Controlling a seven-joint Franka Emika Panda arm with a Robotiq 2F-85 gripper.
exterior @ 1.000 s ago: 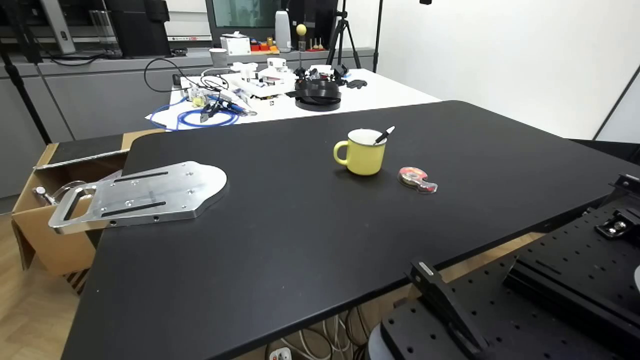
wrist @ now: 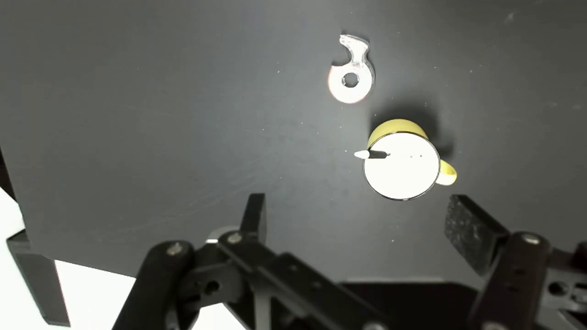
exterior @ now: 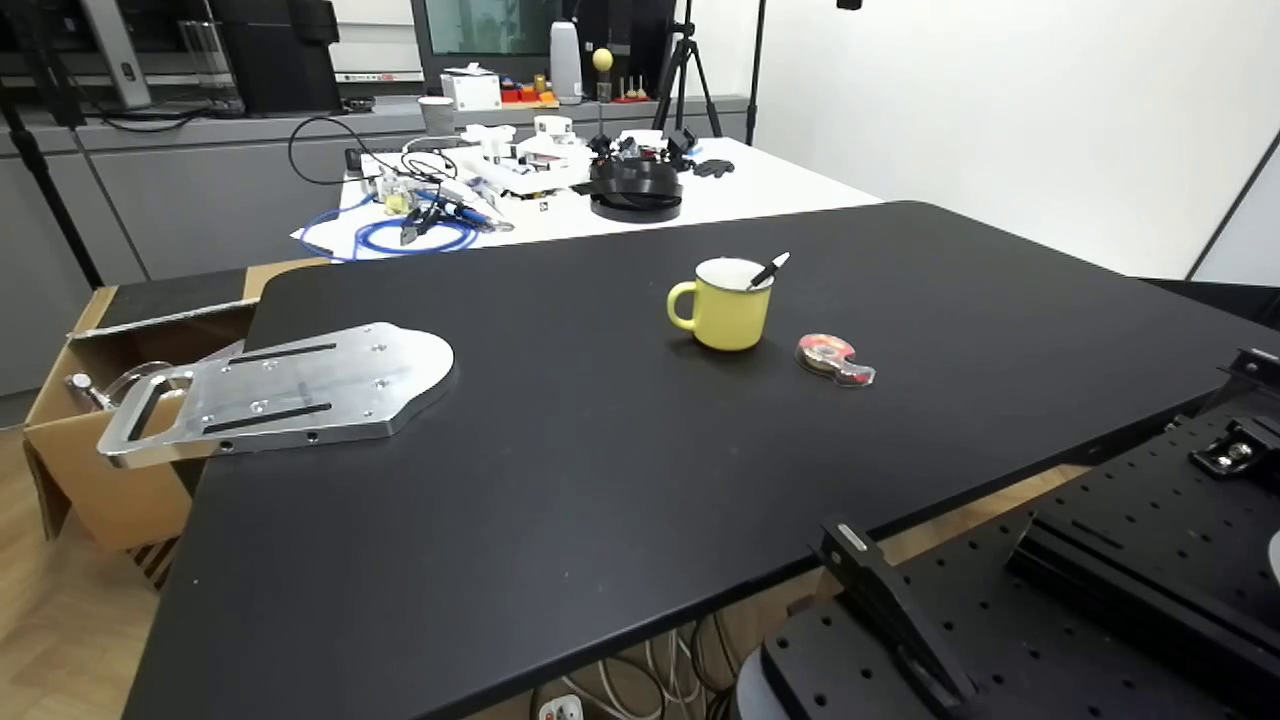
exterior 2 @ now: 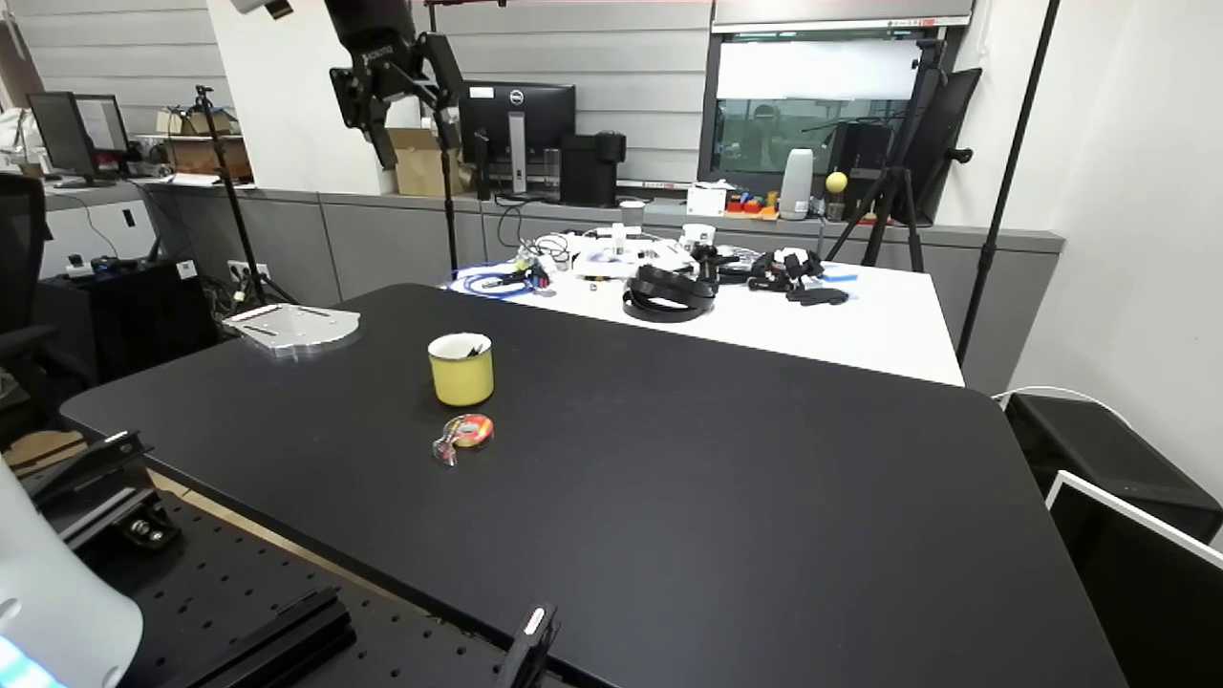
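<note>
A yellow mug (exterior: 729,314) with a white inside stands upright on the black table, a black pen (exterior: 768,271) leaning out over its rim. In the wrist view the mug (wrist: 402,167) has its handle to the right, and the pen's pale end (wrist: 361,154) pokes out at the left. Close by lies a small tape dispenser (wrist: 351,79), flat on the table, red and clear in exterior view 2. My gripper is open high above the table, its fingers wide apart with only bare tabletop between them. It also hangs at the top of exterior view 2 (exterior 2: 396,92).
A flat silver metal plate (exterior: 294,384) lies at the table's left side, its handle jutting past the edge above a cardboard box (exterior: 120,480). Behind stands a white table (exterior 2: 826,333) with cables and parts. Much of the black tabletop (exterior 2: 745,516) is clear.
</note>
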